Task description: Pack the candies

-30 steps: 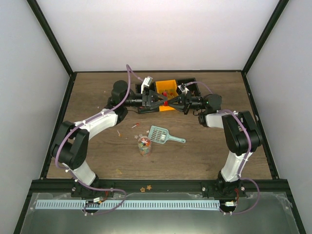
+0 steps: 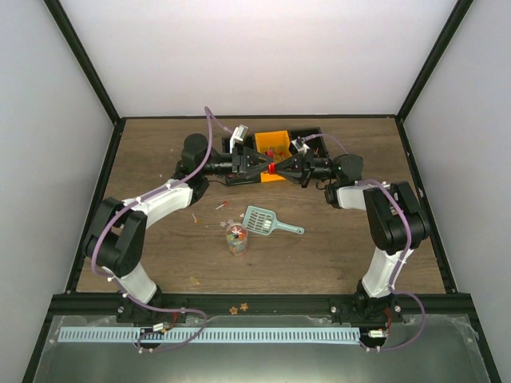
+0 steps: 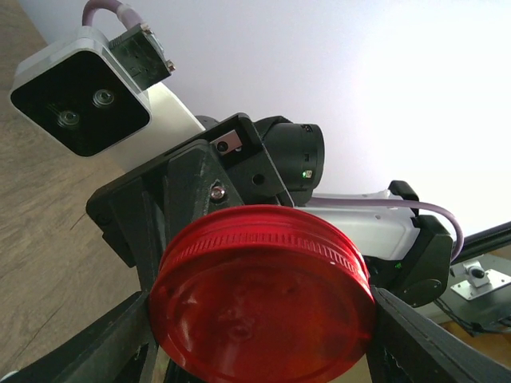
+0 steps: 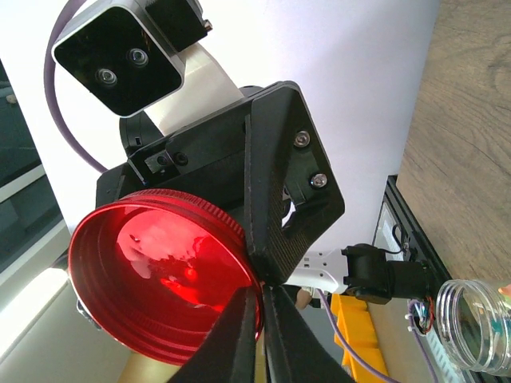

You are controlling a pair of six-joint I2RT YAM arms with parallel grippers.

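Observation:
A red screw lid (image 2: 271, 168) is up between the two arms. In the left wrist view the lid (image 3: 259, 299) spans the gap between my left gripper's fingers; that gripper (image 2: 265, 167) is shut on it. From the other side comes my right gripper (image 2: 279, 169), its fingertips close together at the lid's rim in the right wrist view. How firmly they pinch the rim is unclear. The clear jar (image 2: 237, 242) stands uncovered on the table with colourful candies inside. Loose small candies (image 2: 221, 206) lie left of centre.
Behind the grippers sits a yellow bin (image 2: 274, 147) with red items, flanked by black trays partly hidden by the arms. A light-blue slotted scoop (image 2: 261, 221) lies right of the jar. Star-shaped pieces (image 2: 233, 310) rest at the front edge. The right front of the table is clear.
Almost nothing differs. Both grippers stay at the lid; the left arm and its cable have shifted only very slightly. Jar and scoop have not moved.

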